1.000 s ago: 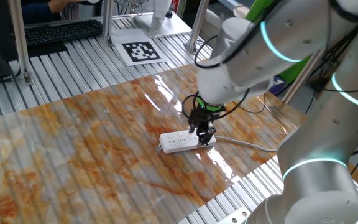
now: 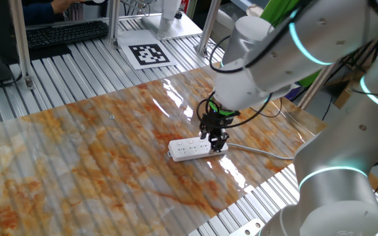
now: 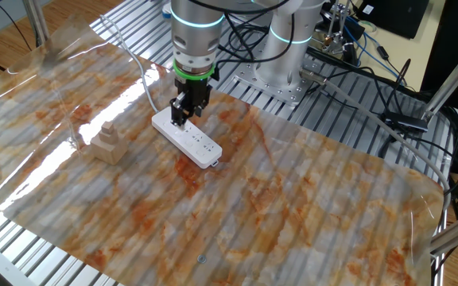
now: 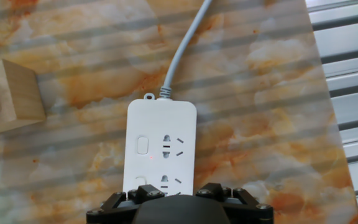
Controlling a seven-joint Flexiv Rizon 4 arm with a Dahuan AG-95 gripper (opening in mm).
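A white power strip (image 2: 190, 149) lies flat on the marbled sheet, with a grey cable (image 4: 188, 40) leaving one end. My gripper (image 2: 212, 142) points down over the cable end of the strip. In the wrist view its black fingers (image 4: 146, 193) stand apart at the bottom edge, with part of the strip (image 4: 160, 134) visible between and beyond them. The fingers look open. Whether the fingertips touch the strip cannot be made out. Switches and sockets show on its upper face.
A light wooden block (image 3: 108, 146) with a raised part stands beside the strip. The marbled sheet (image 3: 308, 206) is otherwise mostly clear. A printed marker sheet (image 2: 148, 55) and a keyboard (image 2: 67, 35) lie beyond it, among metal posts.
The wrist and forearm have shifted slightly to the right in exterior view 1, tilting a little. The fingers remain over nearly the same place, and the power strip has not visibly moved.
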